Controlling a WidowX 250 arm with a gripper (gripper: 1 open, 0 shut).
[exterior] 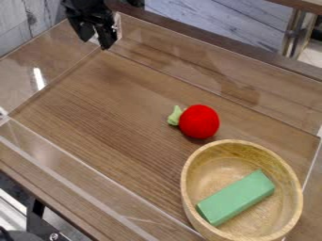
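Observation:
The black gripper (98,36) is at the top left of the camera view, over the back left corner of the wooden surface, its fingers apart. Nothing shows between them. A red round object (201,122) with a small green piece at its left side sits right of the middle. In the lower right, a cream bowl (199,175) holds a green rectangular block (236,197).
Most of the wooden surface (101,132) is bare, especially the middle and left. Clear walls edge it at the left and back.

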